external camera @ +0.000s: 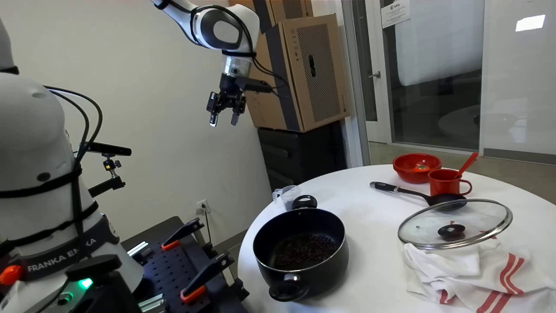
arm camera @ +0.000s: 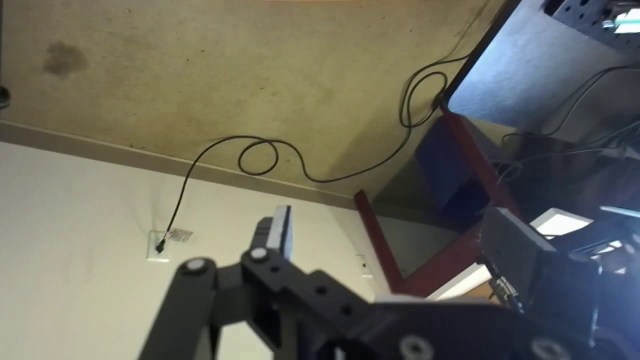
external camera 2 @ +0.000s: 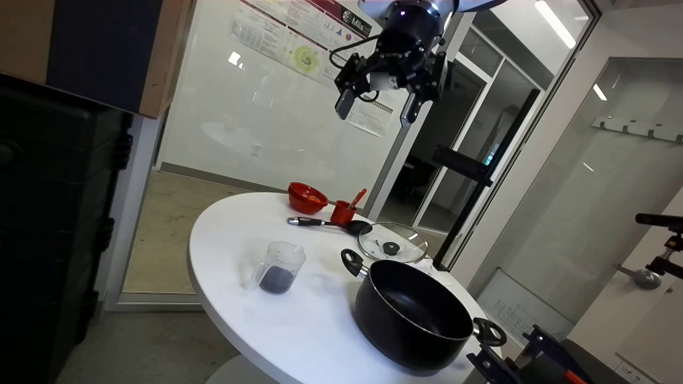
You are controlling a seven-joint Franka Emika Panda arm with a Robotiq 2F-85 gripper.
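Note:
My gripper (external camera: 224,120) is high in the air, above and to the left of the round table in exterior view 1. Its two fingers stand wide apart in exterior view 2 (external camera 2: 379,114), and the gap between them is empty. Below, a black pot (external camera: 300,250) with two handles holds small dark pieces. A clear measuring cup (external camera 2: 282,268) with dark contents stands beside it. The glass lid (external camera: 455,223) rests on a white towel (external camera: 480,274) with red stripes. In the wrist view, floor, wall, a cable and a piece of furniture with a red frame appear beyond the fingers.
At the far side are a red bowl (external camera: 417,167), a red mug (external camera: 445,183) with a red utensil inside, and a black ladle (external camera: 418,194). Large cardboard boxes (external camera: 316,73) are stacked behind the gripper. The middle of the white table (external camera: 372,234) is bare.

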